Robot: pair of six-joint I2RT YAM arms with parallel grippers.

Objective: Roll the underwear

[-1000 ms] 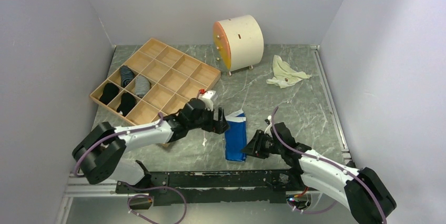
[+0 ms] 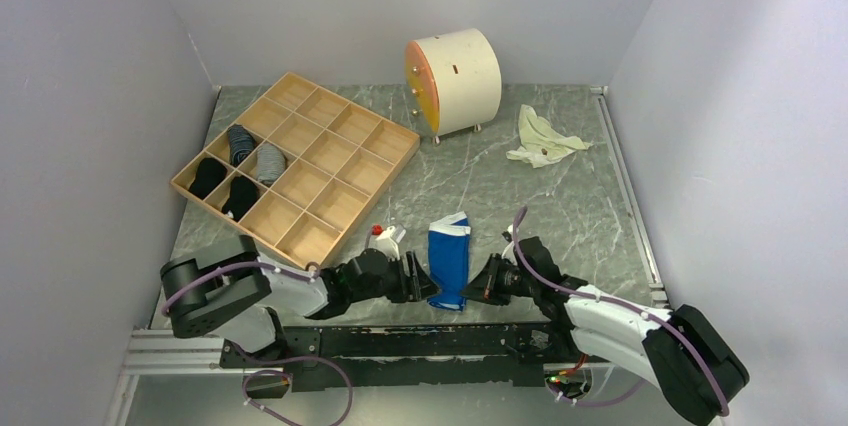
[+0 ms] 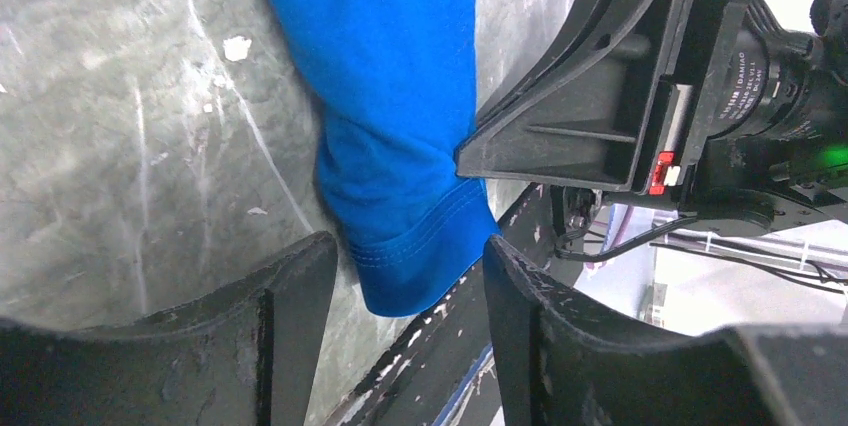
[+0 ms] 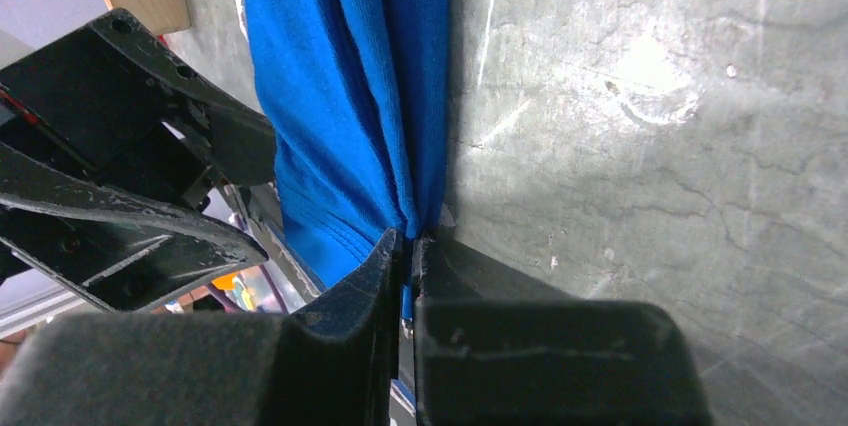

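The blue underwear (image 2: pixel 449 251), folded into a long strip with a white band at its far end, lies flat on the grey marbled table. At the right edge of its near end, my right gripper is shut on a pinch of blue cloth. My left gripper is at the left side of that same end, its fingers part open. Seen from the left wrist, the underwear's near hem (image 3: pixel 425 256) shows between the spread fingertips, not clamped. In the right wrist view, one left finger (image 4: pixel 235 146) overlaps the cloth's edge.
A wooden compartment tray (image 2: pixel 400 168) with several rolled dark and grey items stands at the back left. Behind the underwear is a cream drum-shaped cabinet (image 2: pixel 470 81). A pale green cloth (image 2: pixel 545 141) lies back right. The table's front edge is close to both grippers.
My left gripper came down from the underwear's far end toward the near edge. My right gripper shifted slightly at the near corner and its fingers closed.
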